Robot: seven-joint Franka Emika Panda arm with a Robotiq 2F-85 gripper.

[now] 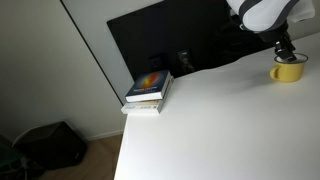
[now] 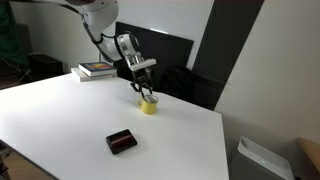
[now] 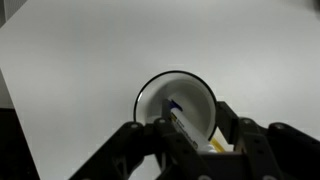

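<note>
A yellow mug (image 1: 288, 73) with a dark rim stands upright on the white table, near its far right in exterior view 1. Exterior view 2 has the same mug (image 2: 149, 107) below the arm. My gripper (image 2: 143, 86) points down at the mug's mouth. Looking down in the wrist view, I see the mug's pale inside (image 3: 150, 99) and a slim white marker-like thing (image 3: 186, 127) with a dark end leaning in it. The black fingers (image 3: 231, 125) stand apart on either side of that thing; contact with it is not clear.
Stacked books (image 1: 148, 87) lie by the table's back left edge in exterior view 1. A dark, flat box-like object (image 2: 121, 141) rests on the table in front of the mug. Much of the white tabletop (image 1: 215, 130) is bare.
</note>
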